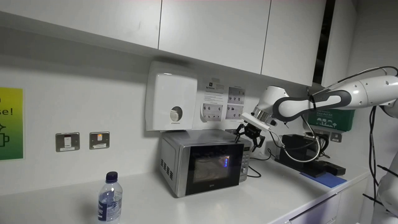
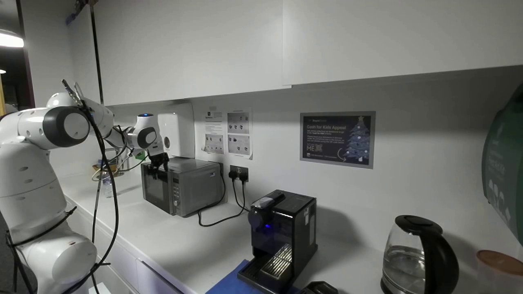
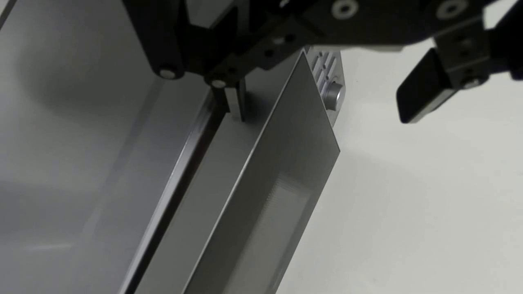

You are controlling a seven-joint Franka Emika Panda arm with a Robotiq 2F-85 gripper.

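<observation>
The grey microwave stands on the counter with its dark door facing the room. The door panel projects forward of the control panel; whether it is slightly ajar I cannot tell. Above the door's upper edge, near the control-panel end, my gripper is tilted downward and spread open. Seen from the wrist, one fingertip is over the strip between the microwave body and the front door panel. The other finger is outside, over the counter side. Nothing is held between them. Contact is unclear.
A water bottle is at the left. Beyond the microwave are a black coffee machine on a blue mat and a kettle. Cupboards hang overhead. Counter in front of the microwave is free.
</observation>
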